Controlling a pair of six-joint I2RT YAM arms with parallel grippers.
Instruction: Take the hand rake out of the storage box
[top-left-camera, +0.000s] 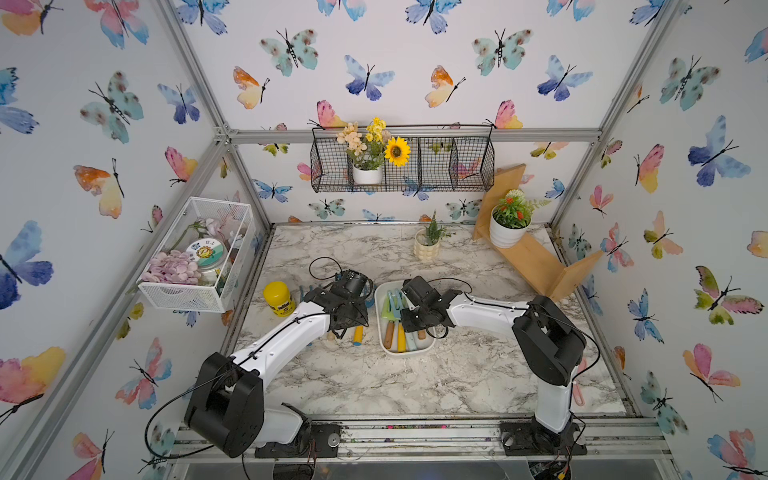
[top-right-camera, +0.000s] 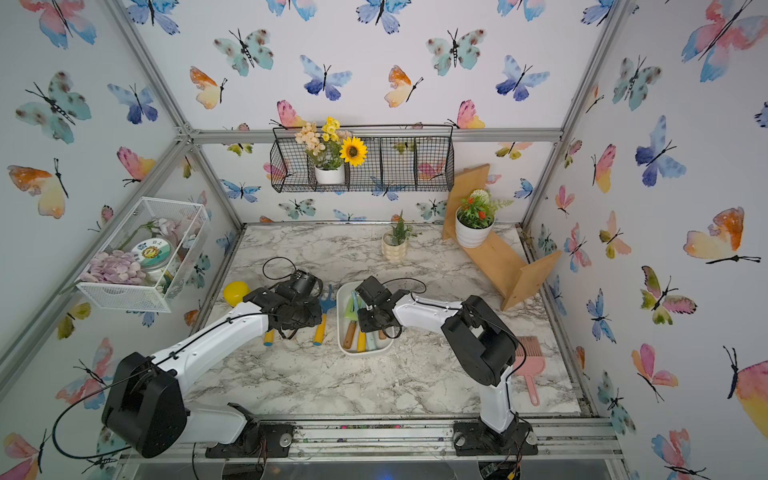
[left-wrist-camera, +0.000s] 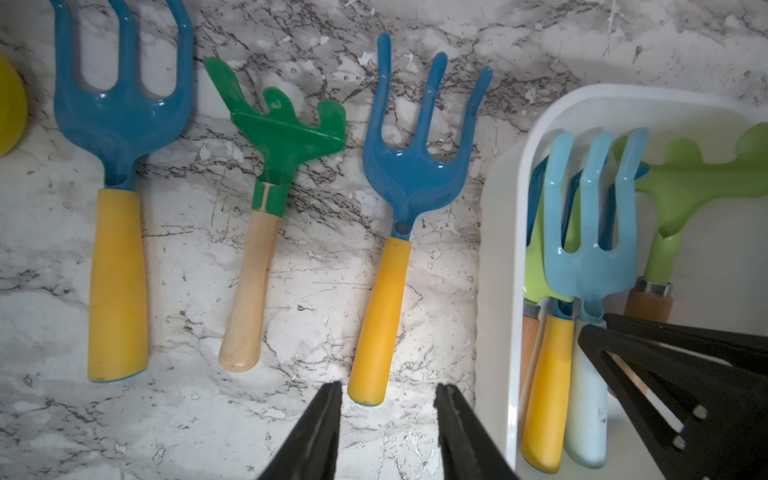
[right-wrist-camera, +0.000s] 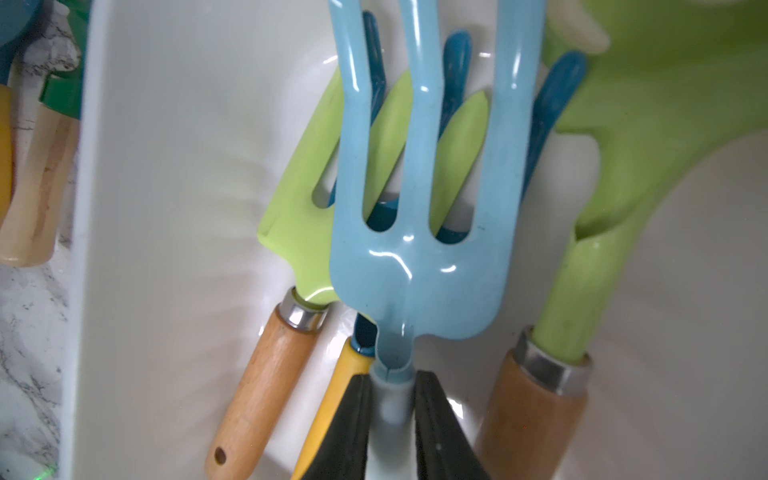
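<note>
In the white storage box (left-wrist-camera: 504, 240) lies a light-blue hand rake (right-wrist-camera: 416, 272) on top of green and dark-blue tools with wooden and yellow handles. My right gripper is down in the box with its fingers around the pale handle just below the rake's head; whether they grip it I cannot tell. My left gripper hangs open over the table left of the box. Below it lie a blue rake with a yellow handle (left-wrist-camera: 376, 328), a green rake (left-wrist-camera: 284, 136) and a larger blue rake (left-wrist-camera: 120, 120).
A yellow container (top-left-camera: 278, 294) stands at the left, a small plant (top-left-camera: 428, 244) behind the box, a wooden stand (top-left-camera: 552, 276) at the back right. A pink tool (top-right-camera: 529, 364) lies at the right edge. The front of the table is clear.
</note>
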